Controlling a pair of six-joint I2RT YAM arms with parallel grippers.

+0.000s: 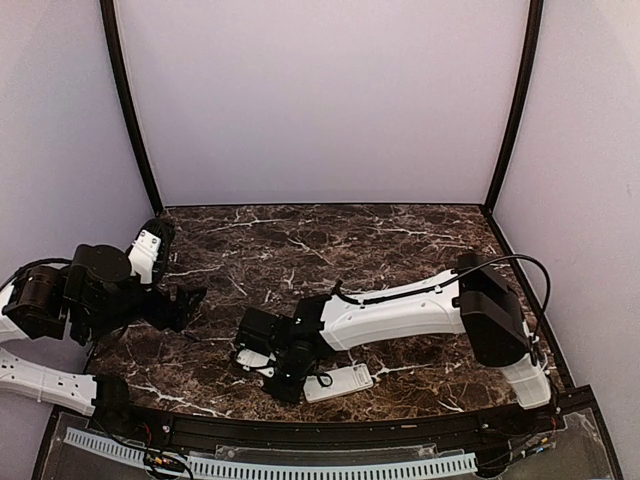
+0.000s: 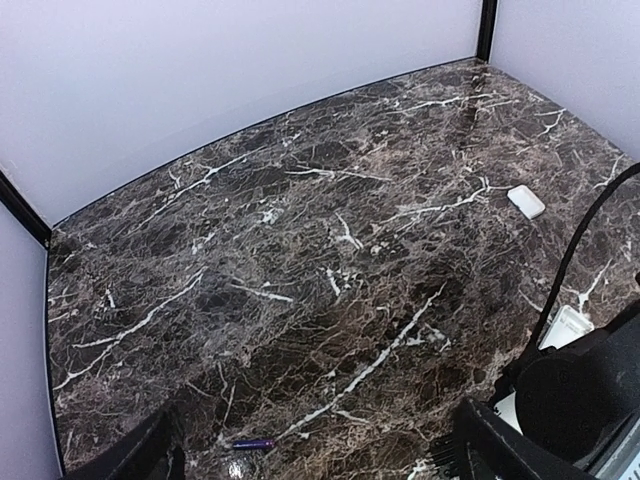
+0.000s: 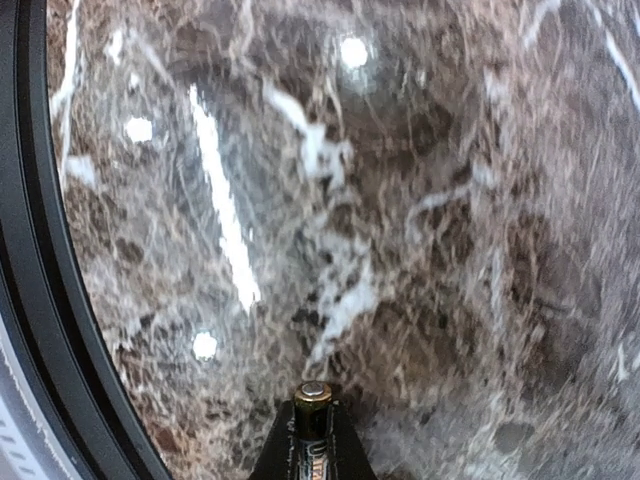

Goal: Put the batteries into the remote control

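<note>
The white remote control [image 1: 345, 382] lies near the table's front edge in the top view, its left end partly covered by my right arm. In the right wrist view my right gripper is shut on a dark battery [image 3: 313, 410], whose metal-tipped end points up the picture, over bare marble. On the left, my left gripper [image 1: 192, 307] hangs above the table with its fingers apart. Another dark, purplish battery [image 2: 252, 443] lies on the marble in the left wrist view, low between the separated fingers of that gripper, which hold nothing visible.
A small white piece [image 2: 525, 202], perhaps the battery cover, rests on the marble toward the far right of the left wrist view. My right arm [image 1: 400, 318] stretches across the front of the table. The back of the tabletop [image 1: 320, 235] is clear.
</note>
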